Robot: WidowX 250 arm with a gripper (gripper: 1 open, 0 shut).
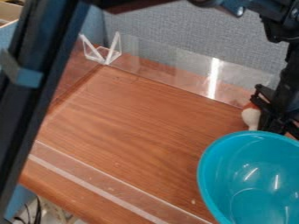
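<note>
My black gripper [271,114] is at the right edge, just above and behind a large teal plastic bowl [254,179]. A pale, whitish object [250,117] sits beside the gripper's lower end, behind the bowl's rim; whether the fingers hold it is unclear. The finger positions are hard to make out against the dark arm.
The wooden table [135,131] is clear left of the bowl. A transparent barrier [163,59] runs along the back, with a white bracket [100,54] at the back left. A dark bar crosses the left foreground.
</note>
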